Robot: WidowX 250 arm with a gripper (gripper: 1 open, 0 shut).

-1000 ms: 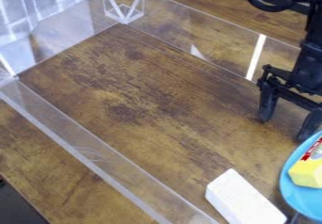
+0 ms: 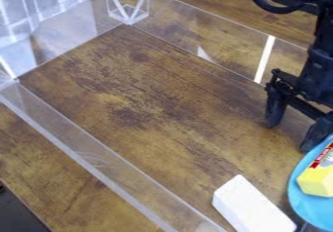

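My black gripper point(image 2: 293, 119) is at the right edge, low over the wooden board, with its two fingers spread apart and no object visible between them. Just below it, partly cut off by the frame, lies a blue plate point(image 2: 301, 165) holding a yellow block point(image 2: 314, 181) and a red-and-white item point(image 2: 325, 157). A white rectangular object point(image 2: 252, 206) lies at the bottom, left of the plate.
Clear plastic walls point(image 2: 78, 148) border the wooden area point(image 2: 143, 109) on the left and back. The middle of the wood is bare. A patterned white cloth point(image 2: 39, 7) is at the top left.
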